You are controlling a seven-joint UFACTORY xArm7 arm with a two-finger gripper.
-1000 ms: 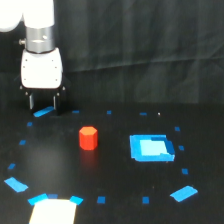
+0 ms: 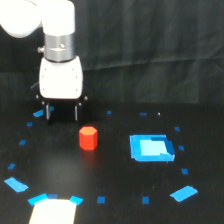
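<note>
A small red block (image 2: 88, 138) rests on the black table, left of the middle of the camera view. My white-bodied gripper (image 2: 63, 112) hangs behind it and to its left, pointing down. Its two dark fingers stand wide apart with nothing visible between them, so it is open and clear of the block. To the right lies a blue square (image 2: 137, 152) with a white patch in its middle; nothing else shows on it.
Several blue tape marks are scattered over the table, among them a strip (image 2: 184, 193) at the lower right. A pale bright patch (image 2: 52, 212) sits at the bottom left edge. Between the block and the blue square the surface is clear.
My gripper has moved to the right and a little lower in the view, closer to the red block. The block and the blue square have stayed put.
</note>
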